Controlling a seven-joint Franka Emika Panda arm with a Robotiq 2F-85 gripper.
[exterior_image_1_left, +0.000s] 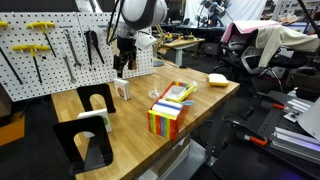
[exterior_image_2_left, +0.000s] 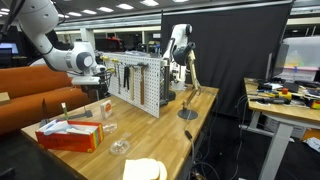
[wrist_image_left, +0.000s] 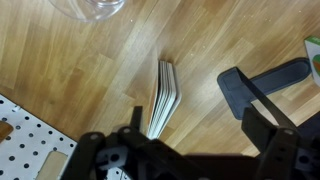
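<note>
A thin white book-like block stands upright on the wooden table near the pegboard. From above, the wrist view shows the narrow pale edges of this block. My gripper hangs just above it, open, with nothing held; its dark fingers show low in the wrist view. Beside the block is a black bookend, and a second black bookend stands closer to the camera with a white and green item against it.
A white pegboard with hung tools borders the table. A striped colourful box, a red-rimmed tray and a clear glass bowl stand on the same table. A yellowish pad lies farther along. Bare wood separates block and striped box.
</note>
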